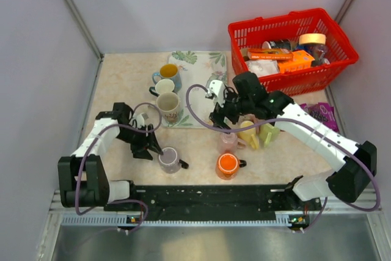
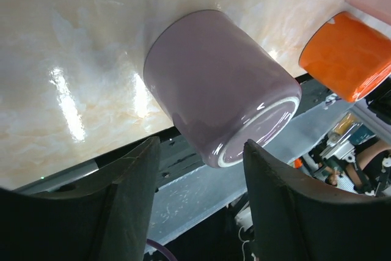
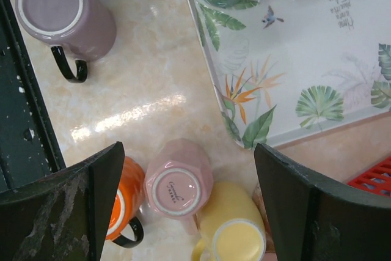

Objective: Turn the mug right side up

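A mauve mug point(image 1: 169, 159) stands upside down near the table's front edge, its pale base ring facing up and its black handle point(image 3: 68, 65) pointing right in the top view. Just left of it, low over the table, is my left gripper point(image 1: 153, 153), open. In the left wrist view the mug point(image 2: 220, 84) fills the middle, ahead of the fingertips, and one fingertip overlaps its base rim; whether they touch I cannot tell. My right gripper is open and empty, raised over the middle of the table, well away from the mauve mug.
Upside-down orange point(image 1: 227, 164), pink point(image 3: 176, 178) and yellow point(image 3: 232, 224) mugs crowd below my right gripper. Several upright mugs, one beige point(image 1: 169, 107), stand along the left of the leafy tray point(image 1: 201, 93). A red basket point(image 1: 287, 84) occupies the back right.
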